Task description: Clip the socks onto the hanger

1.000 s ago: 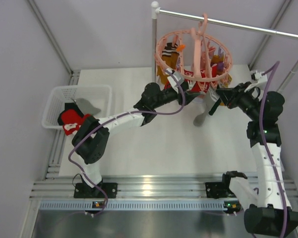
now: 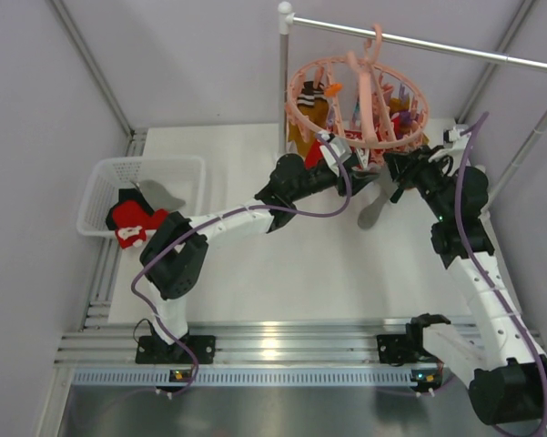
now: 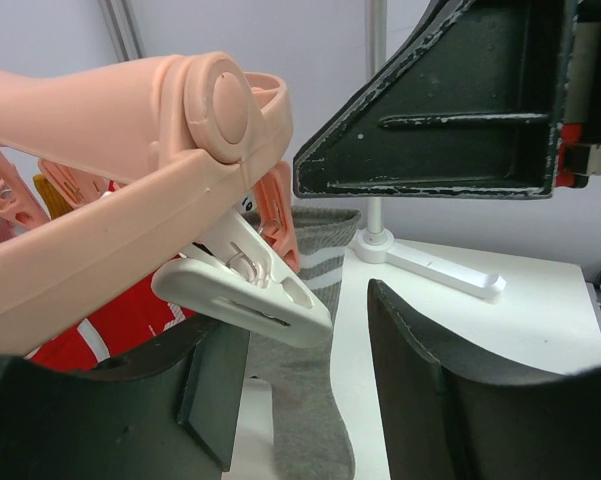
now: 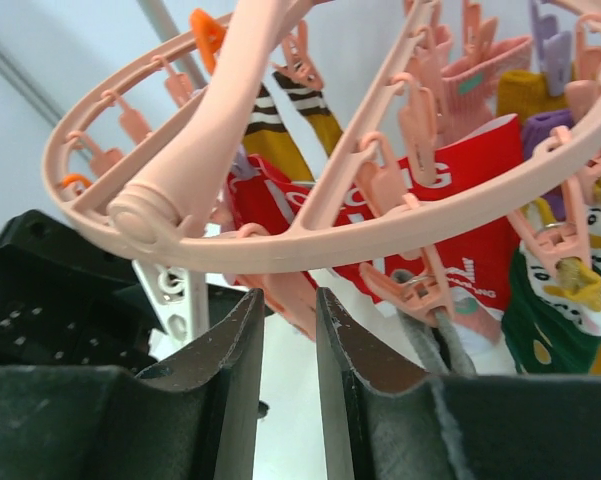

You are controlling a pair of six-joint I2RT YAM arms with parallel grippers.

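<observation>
The pink round clip hanger hangs from the rail, holding several socks. My left gripper stands open below its rim, fingers either side of a white clip. A grey sock with white stripes hangs just beyond, seen also in the left wrist view; whether the clip grips it I cannot tell. My right gripper is beside the hanger, fingers a little apart, with nothing clearly between them; in the left wrist view its dark body looms at the upper right.
A white basket with red, grey and black socks sits at the left. The rail and its posts stand at the back and right. The middle of the table is clear.
My left gripper has moved slightly right toward the hanger's front. My right gripper has shifted back and slightly left, its arm swinging with it.
</observation>
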